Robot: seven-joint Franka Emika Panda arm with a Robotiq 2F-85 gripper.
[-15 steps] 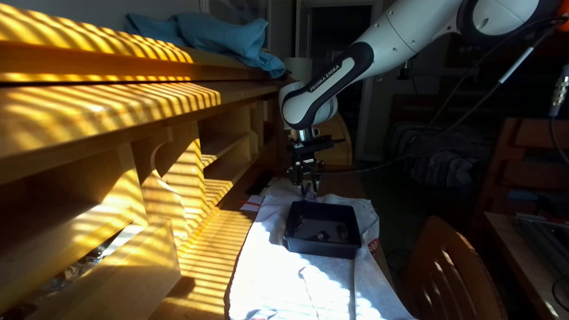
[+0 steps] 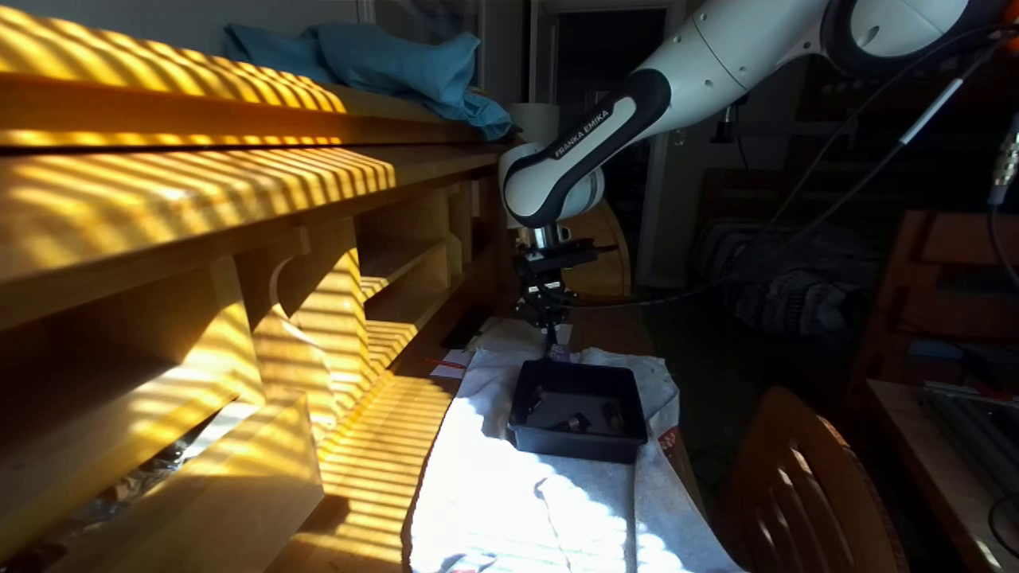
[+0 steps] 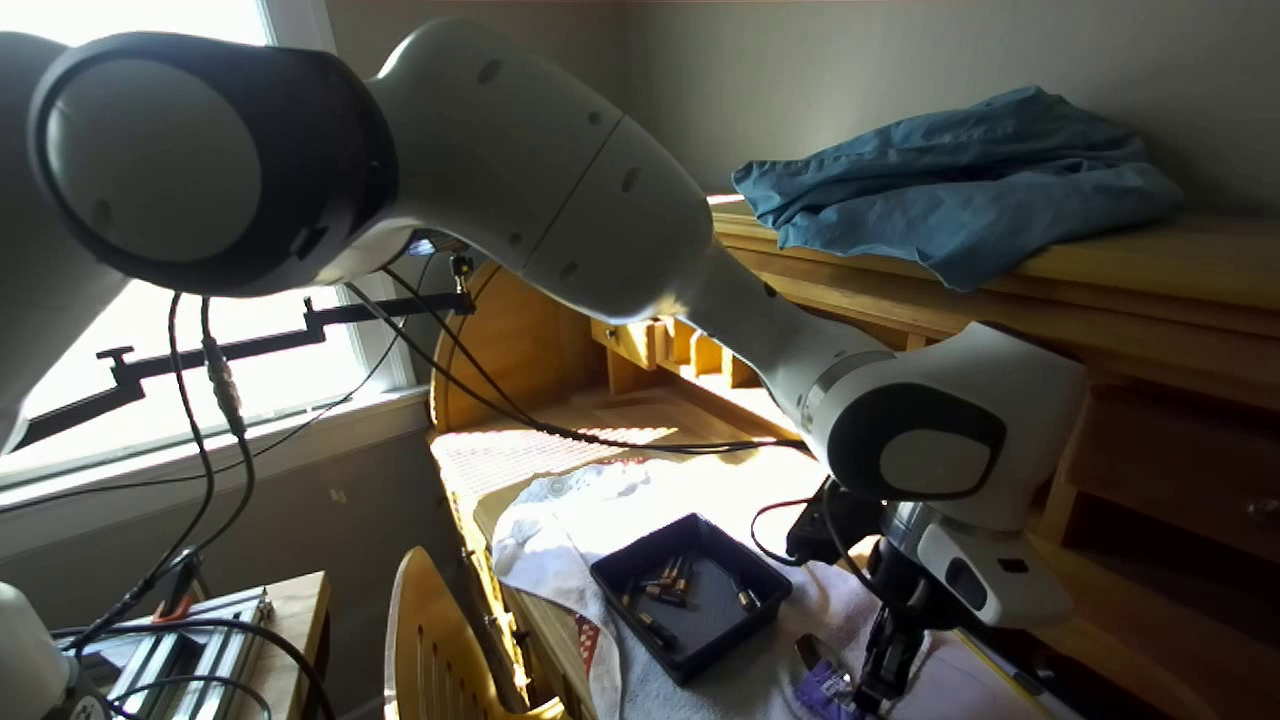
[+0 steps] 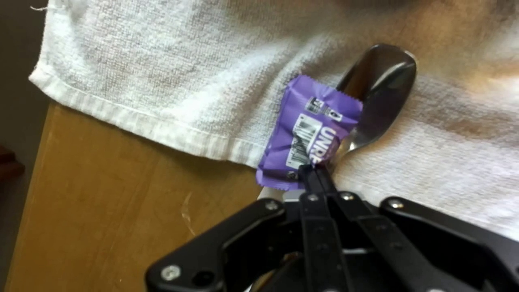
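A purple wrapped packet [image 4: 311, 131] with a barcode lies on the white towel's edge in the wrist view, partly over a dark shiny spoon [image 4: 384, 92]. My gripper is shut, its fingertips together against the packet's lower part. Whether a fold of the wrapper is pinched between them cannot be made out. In exterior view 2 the packet [image 3: 823, 689] shows beside the gripper [image 3: 866, 696], with the spoon's bowl [image 3: 813, 652] just behind. Exterior view 1 has the gripper [image 2: 551, 336] low behind the tray, the spoon's handle hidden.
A dark tray [image 2: 573, 442] holding several small dark and brass-coloured pieces stands on the towel [image 2: 516, 506] close to the gripper. Wooden shelving [image 2: 411, 277] runs along one side of the desk. A chair [image 2: 812, 487] stands at the other side.
My gripper's fingers were apart a second ago and are now together. The gripper sits at about the same height, down at the packet; the tray has not moved.
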